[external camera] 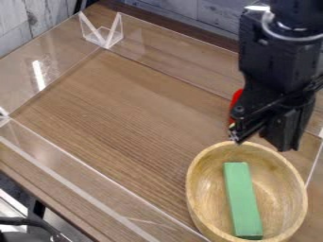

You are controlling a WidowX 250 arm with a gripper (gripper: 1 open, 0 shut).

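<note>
My black gripper (263,134) fills the upper right of the camera view, its fingers reaching down just above the back rim of a round wooden bowl (202,189). A long green block (241,198) lies inside the bowl. A small red object (236,99) is mostly hidden behind the gripper. Whether anything is between the fingers, I cannot tell.
The wooden table (101,113) is clear to the left and centre. A clear acrylic piece (101,33) stands at the back left, with transparent edging along the left side. A grey wall is behind.
</note>
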